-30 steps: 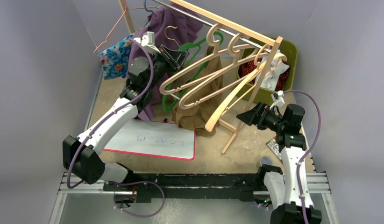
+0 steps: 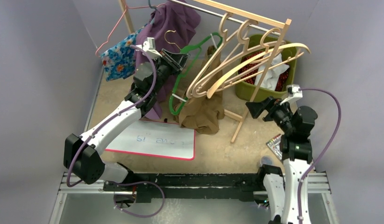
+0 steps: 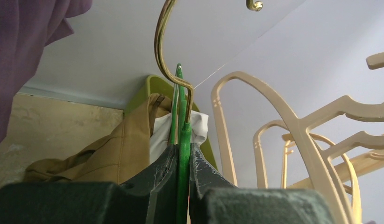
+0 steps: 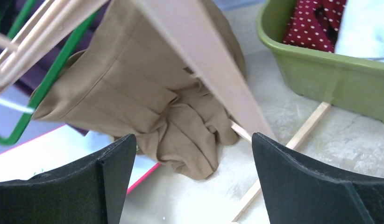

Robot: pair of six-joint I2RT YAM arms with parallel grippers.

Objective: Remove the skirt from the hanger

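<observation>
My left gripper is shut on the green hanger [image 3: 184, 136], just below its gold hook [image 3: 188, 88]. In the top view the hanger's green frame [image 2: 178, 88] stretches beside the wooden hangers, its hook off the rail. The brown skirt [image 2: 202, 112] hangs below and spreads onto the table; in the right wrist view its upper edge [image 4: 73, 93] lies against the green hanger's arm by a pale clip. Wooden hangers hide part of the skirt. On the right, my right gripper [image 2: 252, 108] stands open beside the rack's post, with nothing between its fingers.
Several wooden hangers [image 2: 246, 51] hang on the rack's right side, in front of the skirt. An olive bin [image 2: 260, 95] with clothes stands behind the rack post [image 2: 269, 67]. Purple cloth [image 2: 167, 28] hangs at left; a whiteboard [image 2: 167, 142] lies in front.
The rack and wooden hangers have swung to the right. My right arm has shifted right, away from the post. The left gripper keeps its hold and has moved only slightly.
</observation>
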